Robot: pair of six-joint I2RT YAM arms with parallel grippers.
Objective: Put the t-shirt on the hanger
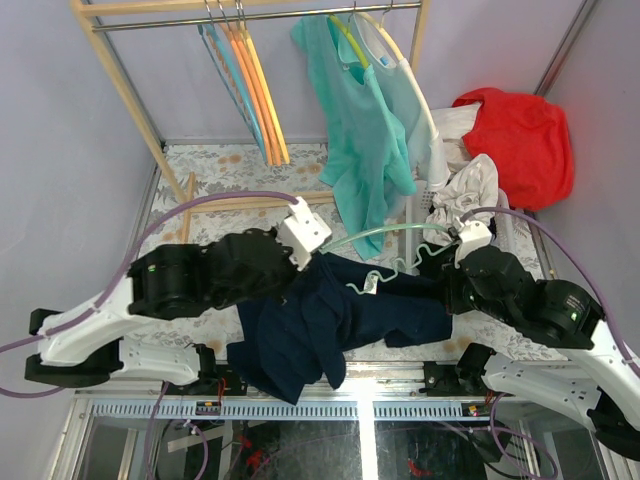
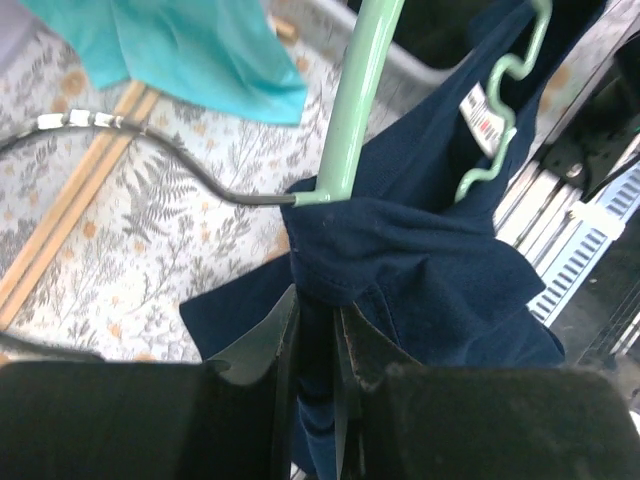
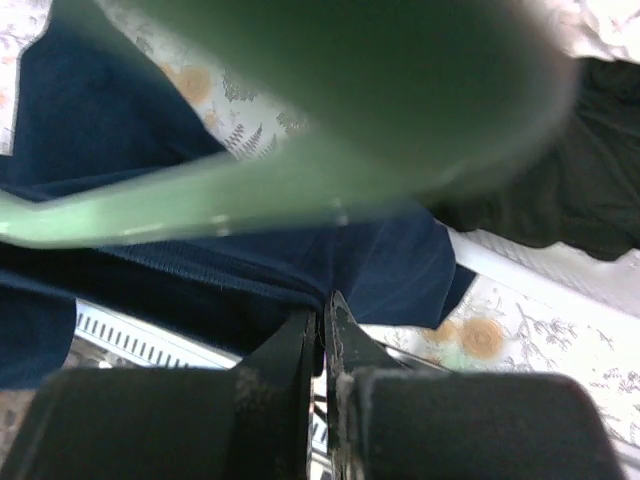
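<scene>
The navy t-shirt (image 1: pixel 330 315) hangs between my two arms, its lower part bunched toward the table's front edge. A pale green hanger (image 1: pixel 385 232) runs across its neck; in the left wrist view the hanger's arm (image 2: pixel 358 110) goes into the navy cloth. My left gripper is shut on the t-shirt's cloth just below the hanger's hook base. In the right wrist view my right gripper is shut at the shirt's edge, thin navy cloth (image 3: pixel 250 275) running to its fingertips. The hanger's green bar (image 3: pixel 180 205) passes close above it.
Behind stands a clothes rack (image 1: pixel 270 20) with several empty hangers (image 1: pixel 252 90) and a teal shirt (image 1: pixel 355 130). At the back right, a red garment (image 1: pixel 520 145) and a whitish cloth (image 1: pixel 465 200) lie piled. Patterned floor on the left is clear.
</scene>
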